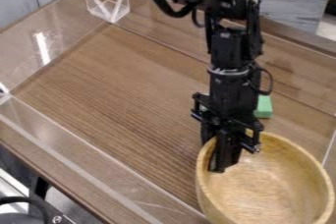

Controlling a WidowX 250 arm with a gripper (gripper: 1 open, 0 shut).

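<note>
My black gripper (pixel 223 142) is at the left rim of a light wooden bowl at the lower right, its fingers reaching down over that rim. It looks shut on the rim, though the dark fingertips hide the exact contact. A green block (pixel 262 107) lies on the wooden table just behind the bowl, partly hidden by the arm.
The wooden table (pixel 98 100) is clear across its left and middle. A clear plastic holder (pixel 108 2) stands at the back left. A grey board (pixel 289 2) runs along the back right, and dark cables lie at the lower left edge.
</note>
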